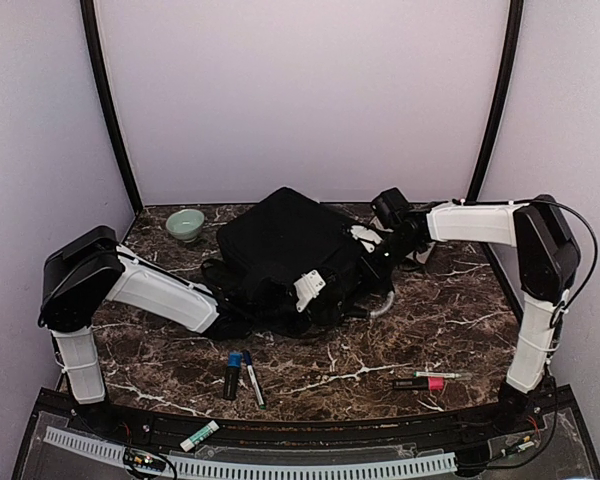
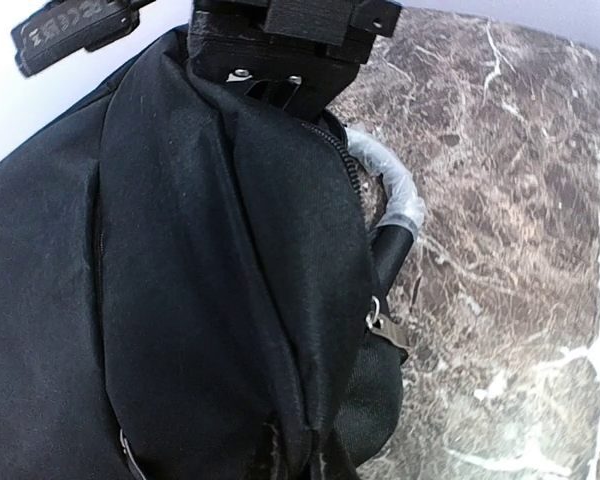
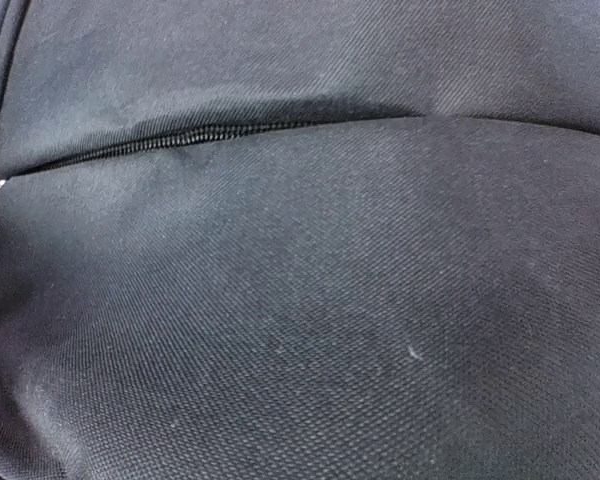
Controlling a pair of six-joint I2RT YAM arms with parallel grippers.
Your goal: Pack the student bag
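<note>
The black backpack (image 1: 285,235) lies in the middle of the table. My left gripper (image 1: 305,310) is at its near side; in the left wrist view that gripper is shut on the bag's fabric beside a zipper. My right gripper (image 1: 375,265) is at the bag's right part; in the left wrist view its black housing sits above the bag near a zipper and a clear-wrapped handle (image 2: 385,175). The right wrist view is filled by bag fabric and a partly visible zipper (image 3: 210,135); that gripper's fingers are hidden.
A green bowl (image 1: 185,224) stands back left. Along the front lie a blue-capped marker (image 1: 232,378), pens, a pink-capped marker (image 1: 430,383) and a glue stick (image 1: 198,436). A patterned board is mostly hidden behind the right arm. The front middle of the table is fairly clear.
</note>
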